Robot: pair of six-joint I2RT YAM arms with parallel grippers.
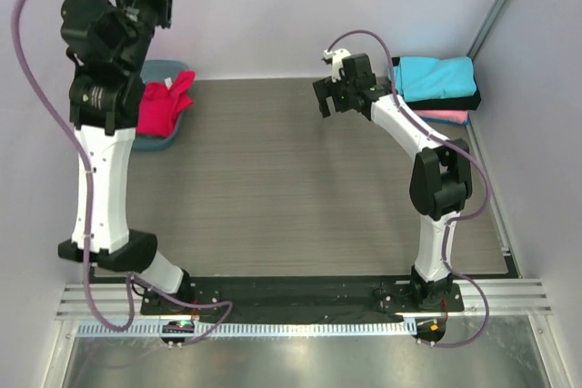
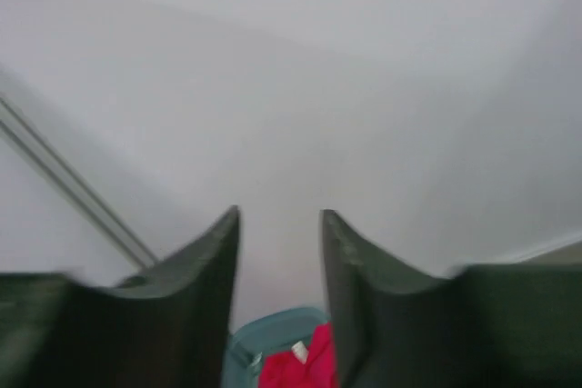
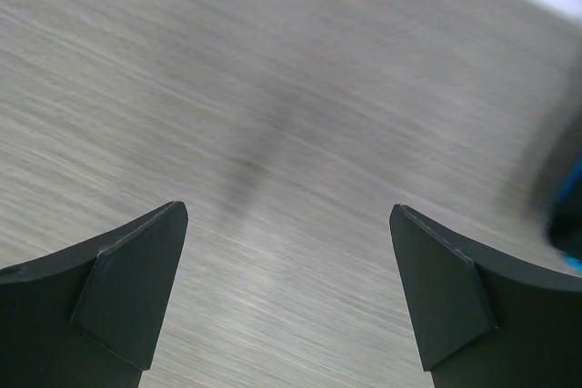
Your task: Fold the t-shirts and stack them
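Note:
My left gripper is raised high at the upper left of the top view; in its blurred wrist view the fingers stand apart with nothing seen held. Below it, a red shirt (image 1: 160,108) lies in a blue-grey bin (image 1: 145,141), partly hidden by the arm. My right gripper is open and empty over bare table, just left of the stack of folded shirts: cyan (image 1: 432,77) on top, with black and pink (image 1: 441,115) below.
The middle and front of the table (image 1: 273,188) are bare. Pale walls enclose the sides and back.

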